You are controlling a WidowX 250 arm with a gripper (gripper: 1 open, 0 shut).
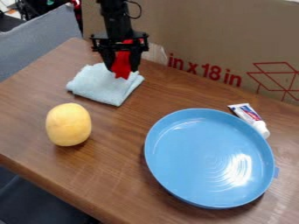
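My gripper point(121, 47) is at the top of the view, shut on a red object point(121, 64) that hangs just below it, over the back part of a folded light-blue cloth point(96, 86). Whether the red object touches the cloth I cannot tell. A yellow round object point(68, 125) sits on the table at the lower left, and a blue plate point(208, 157) lies at the lower right.
A toothpaste tube point(249, 117) lies beside the plate's back edge. A cardboard box point(216, 39) stands along the back. The wooden table point(117, 184) is clear in the middle. Its edge runs along the left.
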